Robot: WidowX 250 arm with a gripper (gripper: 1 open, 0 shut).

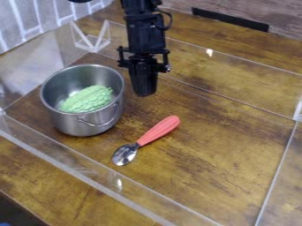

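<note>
My black gripper (144,72) hangs over the table at upper centre, right of a steel pot (94,120); whether anything is between its fingers I cannot tell. The pot holds a green textured object (86,99). A spoon with a red handle (158,129) and a metal bowl lies on the table in front, below and right of the gripper.
The wooden table (224,132) is clear to the right and behind. Clear plastic edges run along the left and front of the workspace.
</note>
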